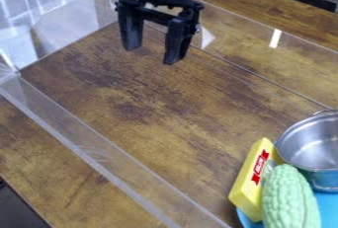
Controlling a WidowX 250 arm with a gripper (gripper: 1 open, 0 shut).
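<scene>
The black gripper [152,39] hangs at the top centre of the camera view over the wooden board, its two fingers apart with nothing visible between them. At the lower right stand a steel pot [311,151], a yellow box [251,181] with a red label, and a pale green corn-like object [290,200], close together, partly on a blue surface [247,220].
Clear plastic walls [119,173] border the wooden board [145,123]. The middle and left of the board are bare. A white tiled wall [34,0] is at the upper left.
</scene>
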